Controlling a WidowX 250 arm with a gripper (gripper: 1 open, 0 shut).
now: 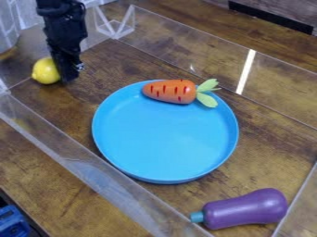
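Observation:
My gripper [67, 68] hangs at the upper left of the camera view, low over the wooden table, right beside a yellow round toy [46, 70], perhaps a lemon. The dark fingers look shut, with the yellow toy at their left side rather than clearly between them. An orange carrot toy [169, 91] with pale green leaves lies on the back of a blue plate [162, 138] in the middle. A purple eggplant toy [247, 208] lies at the lower right.
Clear plastic walls border the work area along the left, back and right. Bare wood [118, 65] lies between my gripper and the plate. A blue object [10, 222] shows at the lower left corner, outside the wall.

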